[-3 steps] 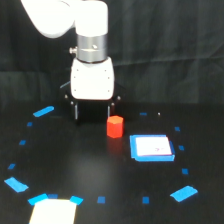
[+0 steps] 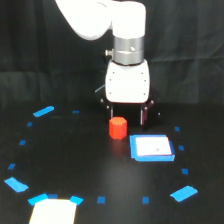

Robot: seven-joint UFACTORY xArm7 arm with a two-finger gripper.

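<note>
In the camera view my white gripper (image 2: 128, 112) hangs from the top with its fingers apart, one on the left and one on the right, just above and behind a red block (image 2: 118, 128). The block stands on the black table (image 2: 100, 175), to the left of a white square pad with a blue border (image 2: 152, 147). I see nothing held between the fingers.
A pale square (image 2: 53, 212) lies at the front left edge. Blue tape strips and small blue marks are spread flat around the table. The middle front of the table is clear.
My gripper has moved right, from left of the red block to over it. The block has shifted slightly to the right, and the pad looks unmoved.
</note>
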